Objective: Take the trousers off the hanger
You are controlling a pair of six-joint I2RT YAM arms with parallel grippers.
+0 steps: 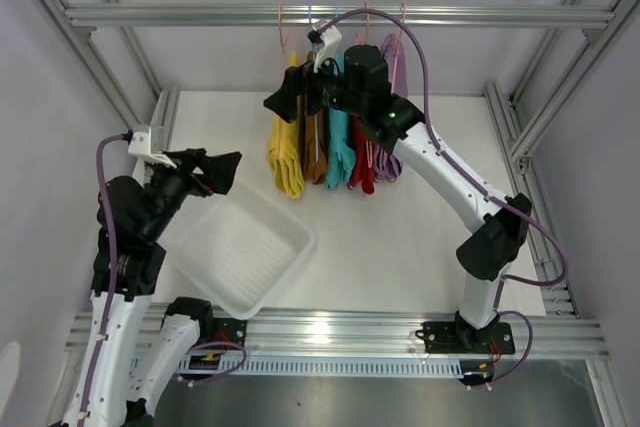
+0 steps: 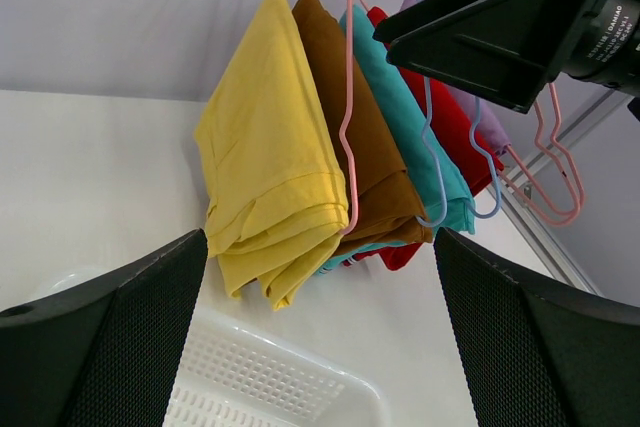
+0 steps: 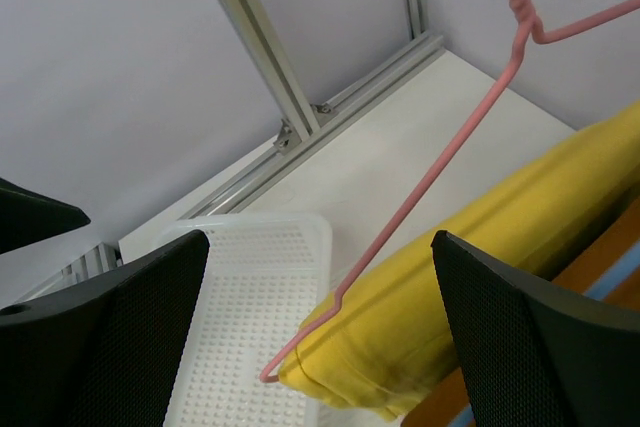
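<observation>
Folded garments hang on hangers from the rail (image 1: 220, 15): yellow (image 1: 285, 152), brown (image 1: 314, 155), teal (image 1: 339, 160), red (image 1: 362, 169) and purple (image 1: 392, 162). My right gripper (image 1: 293, 87) is open at the yellow garment's upper part; in the right wrist view a pink hanger (image 3: 437, 167) and the yellow cloth (image 3: 370, 337) show between and beyond its fingers. My left gripper (image 1: 215, 172) stands open at the left, facing the garments, with the yellow one (image 2: 265, 137) ahead of it in the left wrist view. Which garment is the trousers I cannot tell.
A white perforated basket (image 1: 240, 247) lies on the floor at lower left. The floor right of it (image 1: 430, 247) is clear. Aluminium frame bars and grey walls bound the space on both sides.
</observation>
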